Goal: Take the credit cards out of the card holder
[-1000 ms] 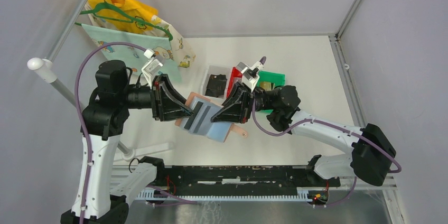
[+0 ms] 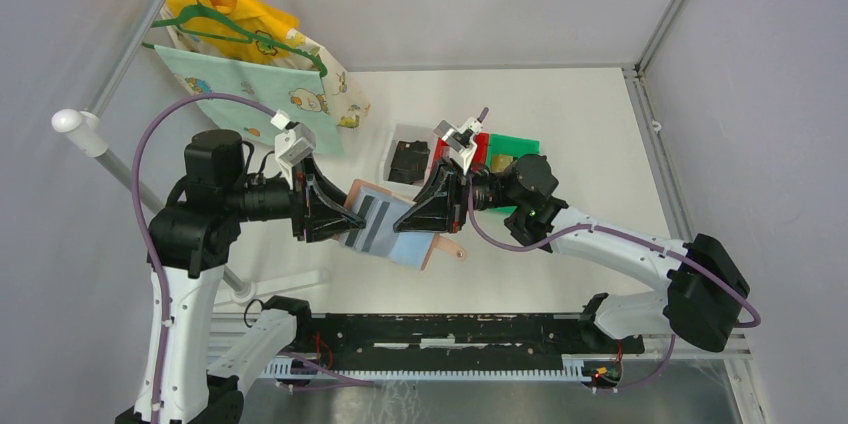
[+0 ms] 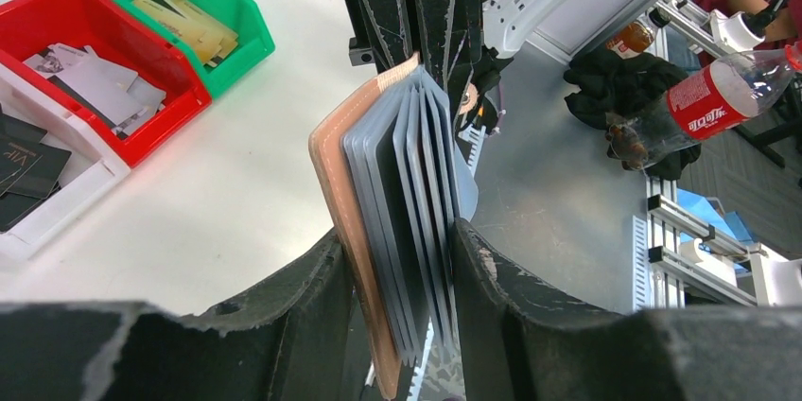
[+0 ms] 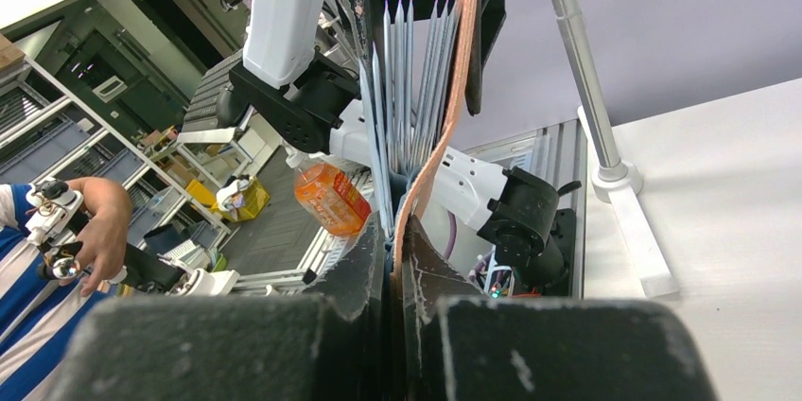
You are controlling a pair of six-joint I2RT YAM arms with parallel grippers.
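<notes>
The card holder (image 2: 378,227), an orange-brown cover with clear bluish sleeves, hangs between both grippers above the table. My right gripper is shut on its right edge, pinching cover and sleeves together. In the left wrist view, the sleeves (image 3: 437,198) stand fanned out beside the cover (image 3: 339,169). My left gripper has its fingers parted around the holder, one finger at the cover's side and the other against the sleeves. Dark stripes show through the sleeves in the top view; how many cards are inside cannot be told.
Behind the grippers stand a white box (image 2: 398,134) with black cards, a red box (image 3: 170,110) with pale cards, and a green box (image 3: 248,32) with gold cards. Table on the right is clear. Cloths on a hanger (image 2: 240,39) hang at back left.
Both grippers have shifted slightly against the holder, the left wrist dropping and the right moving a little left. The holder stays nearly in place between them.
</notes>
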